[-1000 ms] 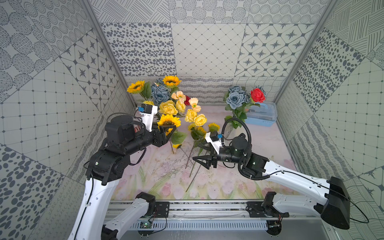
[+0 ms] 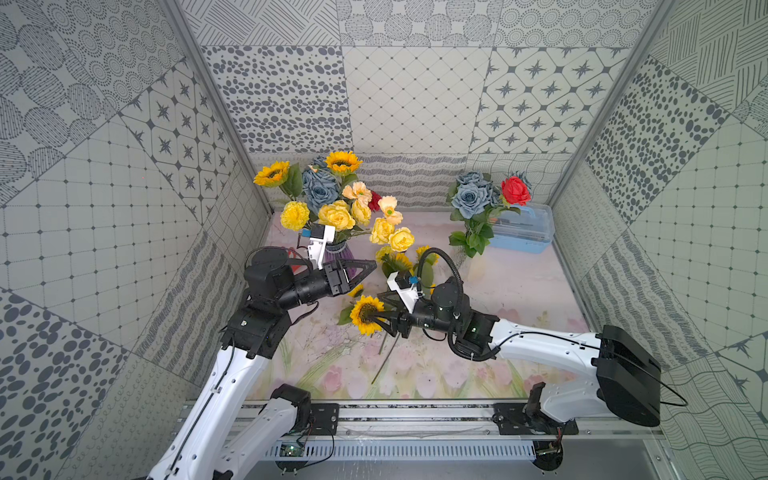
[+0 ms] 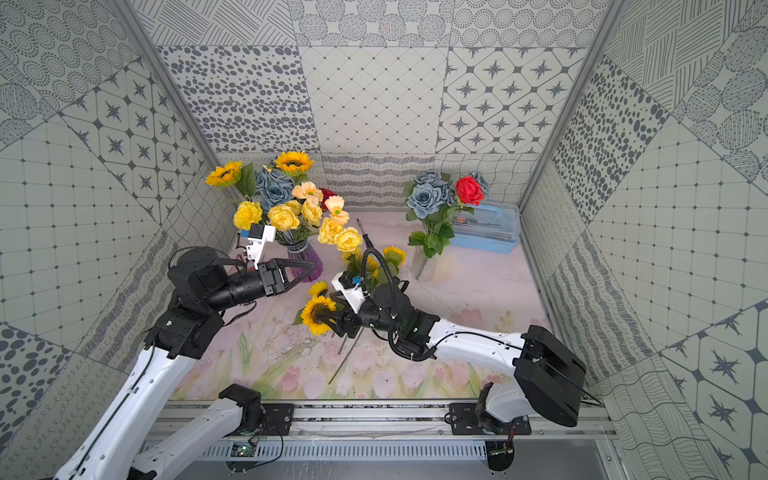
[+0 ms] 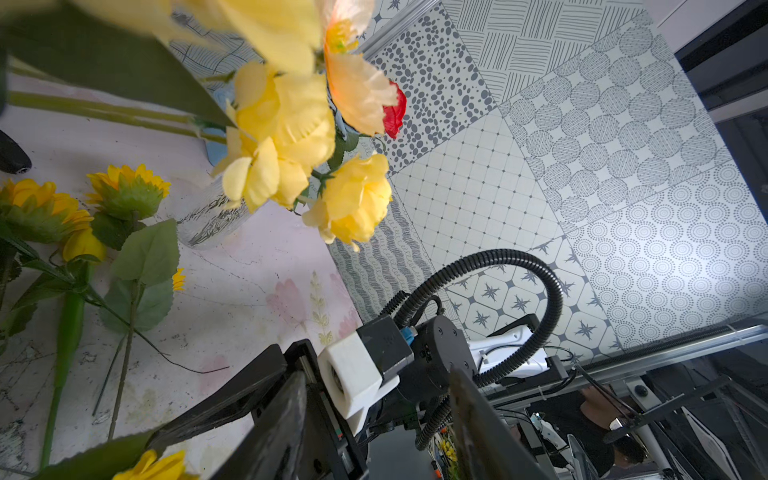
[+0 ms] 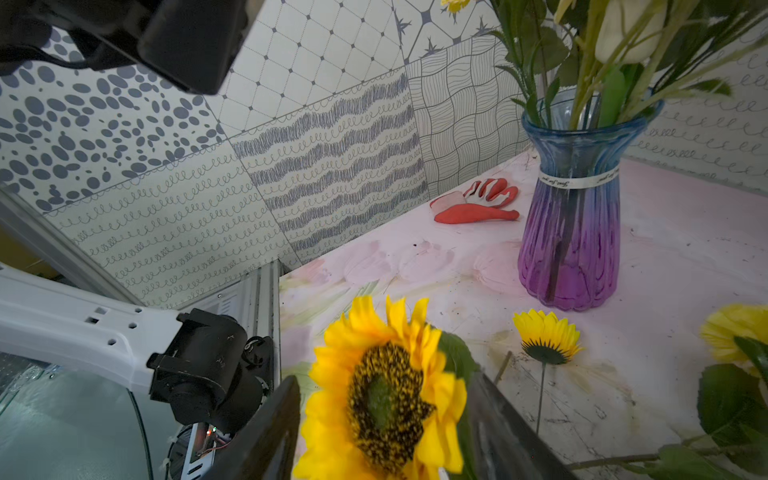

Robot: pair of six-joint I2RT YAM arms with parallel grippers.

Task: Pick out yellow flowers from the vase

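Note:
In the top left view, a yellow sunflower point(image 2: 366, 314) is level with the fingers of my right gripper point(image 2: 383, 311). The right wrist view shows that sunflower head point(image 5: 385, 408) between the open right fingers; whether it touches the table is hidden. Farther back, my left gripper point(image 2: 365, 273) is part open and empty, beside the purple-blue vase point(image 5: 572, 232). That vase holds sunflowers point(image 2: 342, 162), yellow blooms point(image 2: 336, 214), blue roses point(image 2: 321, 189) and peach flowers. Part of the vase is behind the left gripper in the top left view.
Picked sunflowers point(image 4: 124, 192) with green stems lie on the table right of the vase. A clear vase point(image 4: 209, 214) with blue and red roses stands farther right, before a blue bin point(image 2: 524, 229). The table's front right is clear.
The sunflower held in my left gripper has left its fingers and is now lower, at the right gripper. The left gripper moved right and opened; the right gripper moved left.

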